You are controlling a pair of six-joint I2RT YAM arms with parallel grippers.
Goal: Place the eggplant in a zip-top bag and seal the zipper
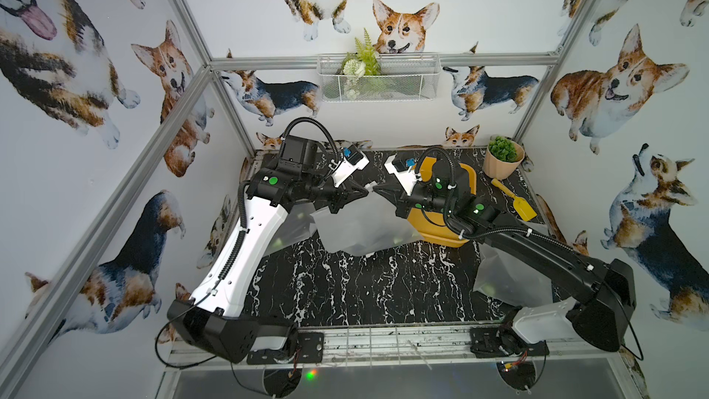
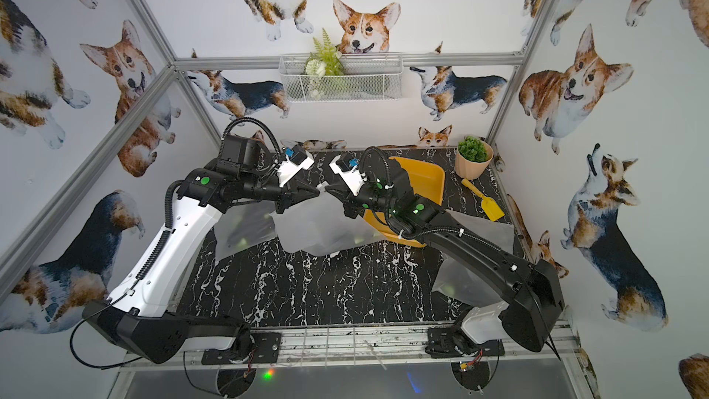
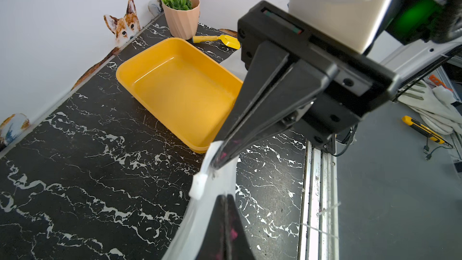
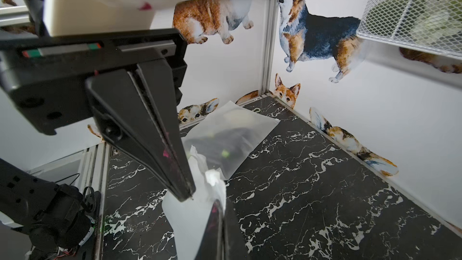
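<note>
A translucent zip top bag (image 1: 354,225) hangs upright at the centre, its white slider (image 3: 198,185) at the top edge. My right gripper (image 1: 379,188) is shut on that edge beside the slider, as the left wrist view shows. My left gripper (image 1: 362,190) faces it, shut, its tips at the bag; whether film is between them is unclear. Another bag (image 4: 228,139) lies at the left of the table with a dark reflection and a green light's reflection on it. I cannot make out the eggplant.
A yellow tray (image 3: 178,91) lies right of centre, with a potted plant (image 1: 502,159) and yellow scoop (image 1: 520,203) beyond. A further bag (image 1: 509,273) lies at the front right. The front middle of the marble table is clear. A wire basket (image 1: 406,77) hangs at the back.
</note>
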